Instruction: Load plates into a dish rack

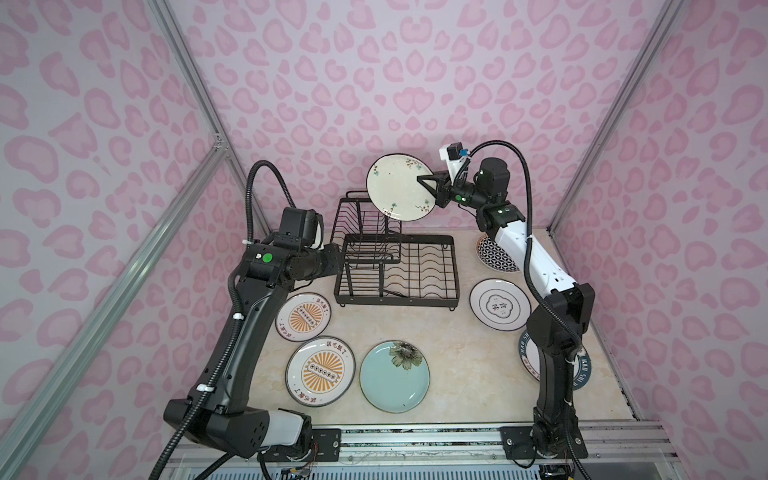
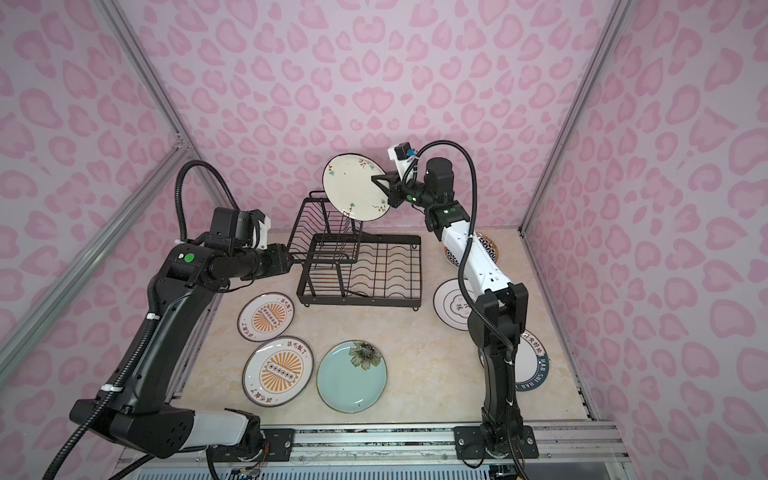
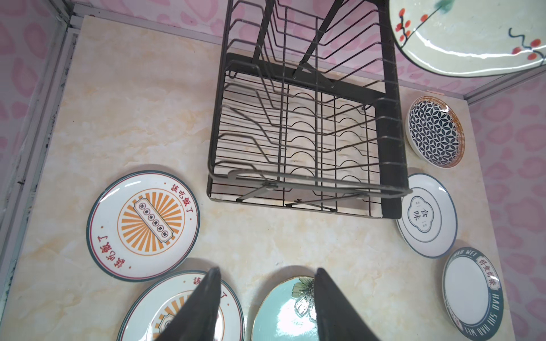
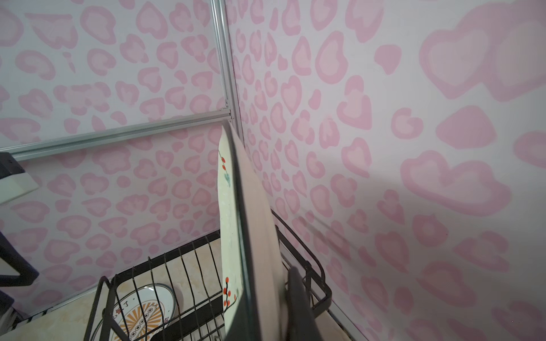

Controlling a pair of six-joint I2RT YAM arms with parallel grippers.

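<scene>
A cream plate with floral sprigs (image 1: 397, 186) is held on edge above the black two-tier dish rack (image 1: 396, 301) by my right gripper (image 1: 426, 181), part open on its right rim; in the right wrist view the plate (image 4: 230, 204) stands nearly vertical between the fingers. My left gripper is empty and open, left of the rack, over the table. Plates lie flat: two orange-sunburst plates (image 1: 305, 316) (image 1: 320, 370) at left, a turquoise plate (image 1: 394, 380) at front, a grey-emblem plate (image 1: 500, 304) right of the rack, a blue-rimmed plate (image 1: 532, 360) and a patterned dish (image 1: 496, 254).
The rack's raised tier and lower slots show no plates in them. Table space (image 1: 448, 352) is clear in front of the rack. Pink walls and metal frame rails enclose the table on the sides and back.
</scene>
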